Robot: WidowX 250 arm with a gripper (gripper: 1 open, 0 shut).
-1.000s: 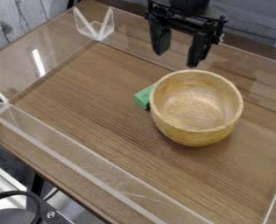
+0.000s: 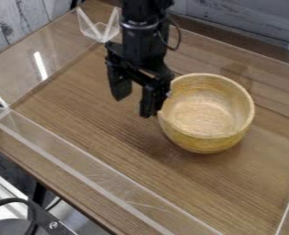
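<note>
The black robot arm reaches down from the top centre to my gripper (image 2: 137, 99), which is low over the table just left of a large round wooden bowl (image 2: 208, 110). The small green object seen earlier beside the bowl is hidden behind the gripper. The fingers are dark and small, with nothing clearly visible between them.
The wooden table (image 2: 134, 184) has free room at the front and left. A clear plastic piece (image 2: 99, 25) stands at the back left. A clear plastic edge runs along the left part, and cables hang at the lower left corner.
My gripper has come down and toward the front left, from the back right above the bowl to the bowl's left side, now covering where the green object was.
</note>
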